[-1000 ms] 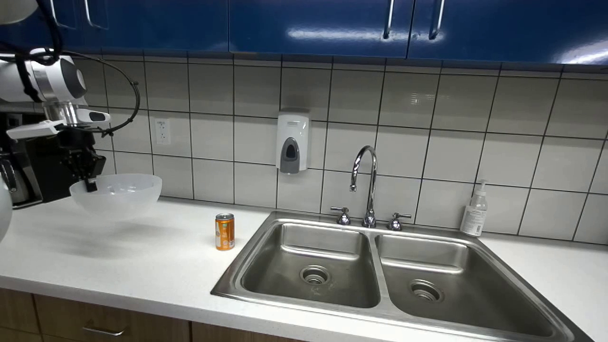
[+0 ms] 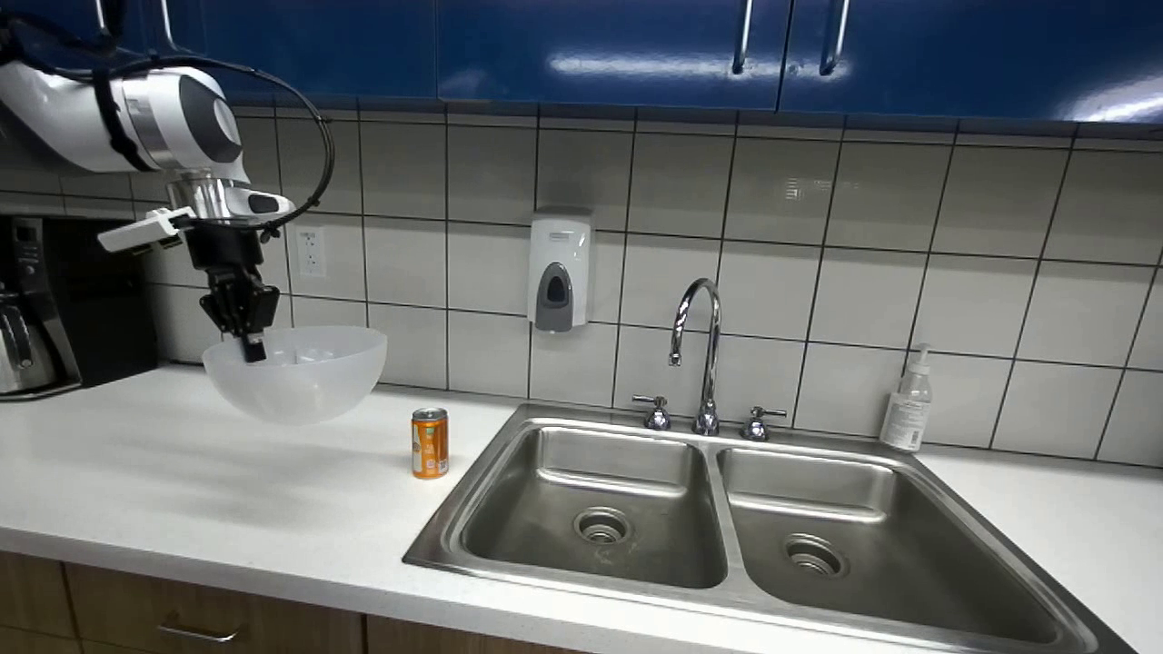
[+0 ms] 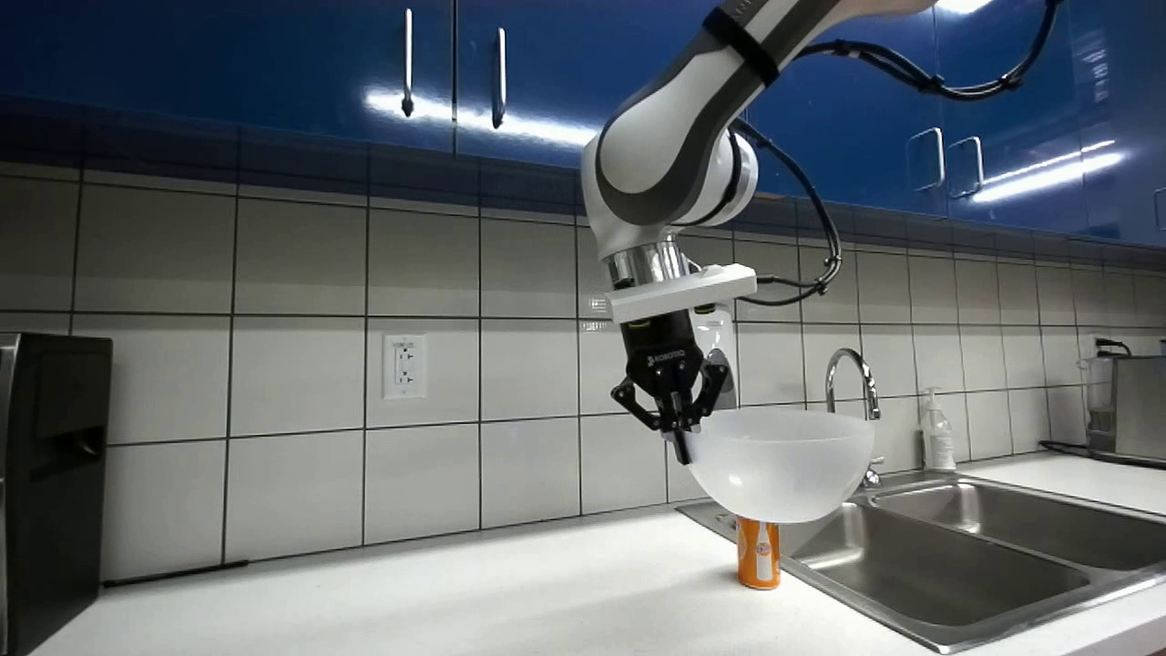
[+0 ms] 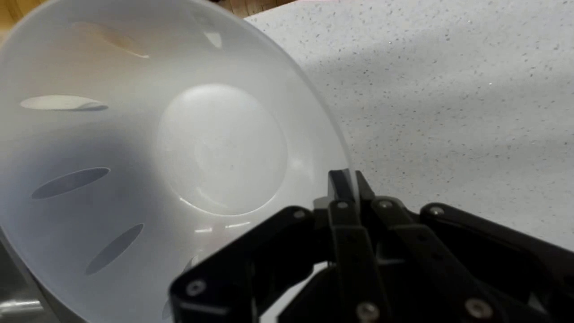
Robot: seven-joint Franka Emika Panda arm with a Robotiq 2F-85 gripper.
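Observation:
My gripper is shut on the rim of a translucent white bowl [image 4: 223, 145], one finger inside the wall and one outside. In exterior view 1 the bowl [image 2: 311, 381] hangs above the counter, left of an orange can [image 2: 430, 443]. The can stands upright on the counter. From exterior view 2 the bowl [image 3: 782, 470] overlaps the top of the can [image 3: 759, 556], hiding it. Slots pierce the bowl's side, and its inside looks empty in the wrist view.
A double steel sink [image 2: 605, 480] with a tall faucet [image 2: 709, 349] lies right of the can. A soap bottle [image 2: 908, 403] stands behind its right end. At the far left is a black coffee maker [image 2: 82, 300]. The left part of the counter [image 2: 164, 480] is otherwise clear.
The gripper and bowl have moved right toward the can and look larger in exterior view 1. The can has stayed in place.

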